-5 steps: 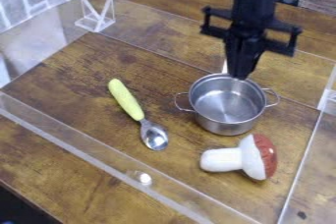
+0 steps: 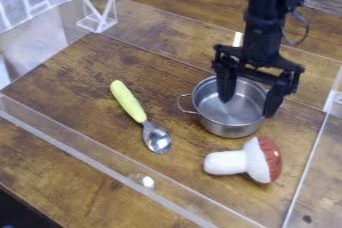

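Observation:
My black gripper [image 2: 250,92] is open, lowered over the steel pot [image 2: 227,119], one finger at each side within or at the rim; exact contact is unclear. A spoon [image 2: 156,137] with a yellow-green handle lies left of the pot. A toy mushroom [image 2: 263,160] with a red-and-white cap and white stem lies on its side in front of the pot.
The wooden table [image 2: 80,142] has free room at the left and front. A small white wire-like object [image 2: 100,12] stands at the back left. Clear strips or edges run along the front left and right.
The gripper has come down and toward the front, from above and behind the pot to over and into it. The spoon and mushroom look unmoved.

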